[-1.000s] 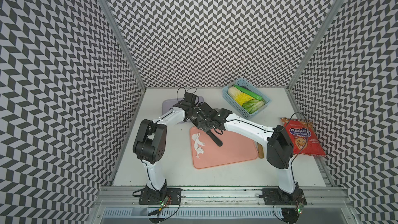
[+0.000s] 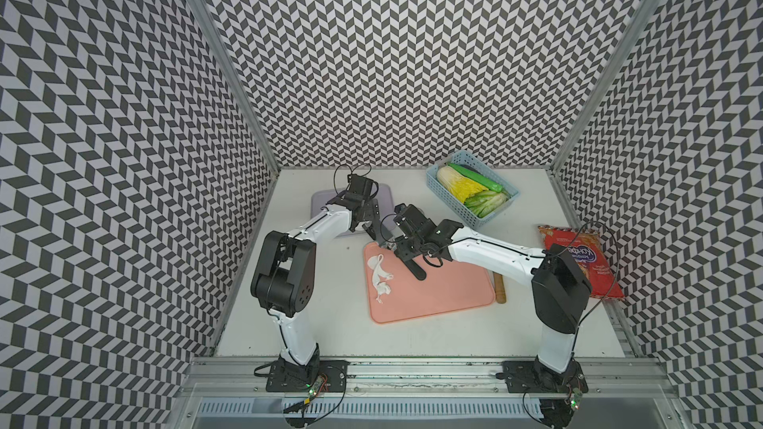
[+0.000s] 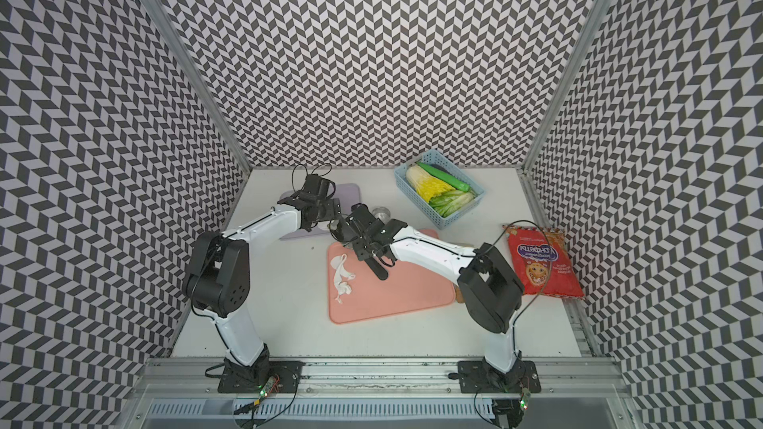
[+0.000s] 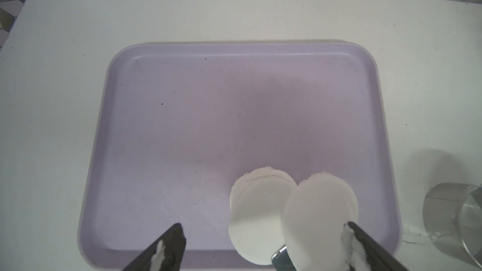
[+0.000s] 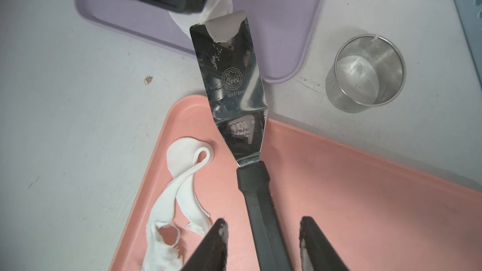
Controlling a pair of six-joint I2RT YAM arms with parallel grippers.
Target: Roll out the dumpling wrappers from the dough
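Note:
Two pale round wrappers (image 4: 316, 205) lie overlapping at the near right of the purple tray (image 4: 236, 110). My left gripper is open above them, with white residue on its fingers. A metal spatula (image 5: 228, 80) lies across the pink board (image 5: 371, 185), blade tip at the wrappers, partly hidden by my left gripper in the right wrist view. My right gripper is open above the spatula's black handle (image 5: 258, 200). Dough scraps (image 5: 183, 175) lie along the board's left side. A metal cup (image 5: 365, 85) stands right of the purple tray.
A basket (image 2: 473, 190) of vegetables stands at the back right, a red bag (image 2: 584, 270) at the right. A wooden rolling pin (image 2: 500, 290) lies by the board's right edge, partly under the right arm. The table left of the board is clear.
My right gripper has moved right and toward the front, away from the purple tray, over the spatula. The left arm has shifted slightly back and left.

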